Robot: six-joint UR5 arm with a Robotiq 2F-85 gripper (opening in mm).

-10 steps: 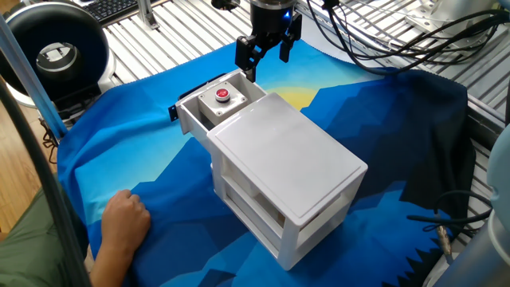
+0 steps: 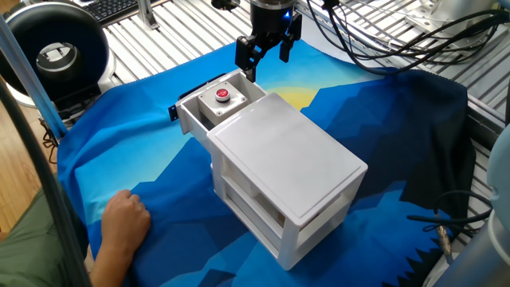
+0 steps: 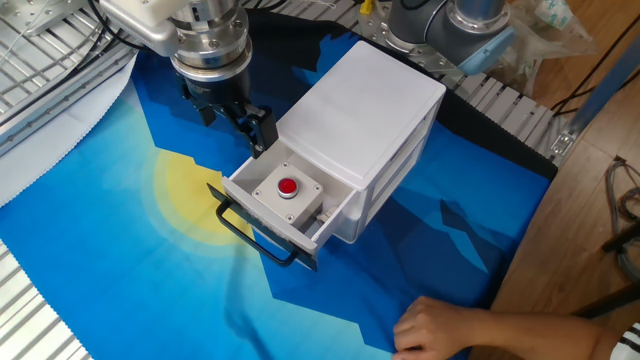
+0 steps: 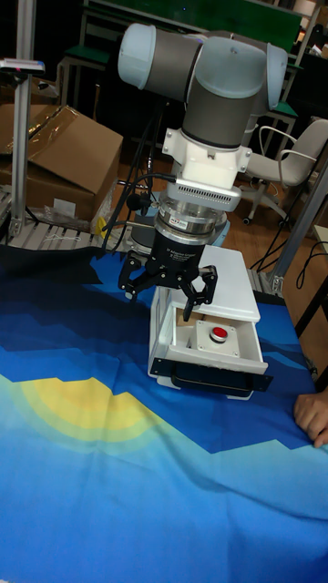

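Note:
A white drawer cabinet [image 2: 287, 155] stands on the cloth, its top drawer [image 3: 333, 224] pulled out. Inside that drawer sits a pale square box [image 3: 270, 192] with a red push button [image 3: 288, 187] on top. The drawer front carries a black handle [image 3: 256, 237]. Beside the drawer, on the side away from the person, my gripper [image 4: 161, 303] hangs with its fingers spread apart and nothing visible between them. One fingertip [image 2: 251, 77] appears close to the drawer's side wall in exterior view 1; whether it touches cannot be told.
A person's hand [image 2: 126, 222] rests on the blue patterned cloth [image 2: 171, 211] near the cabinet. Cables [image 2: 398, 56] run over the slatted table behind the arm. In exterior view 3 the cloth in front of the drawer is clear.

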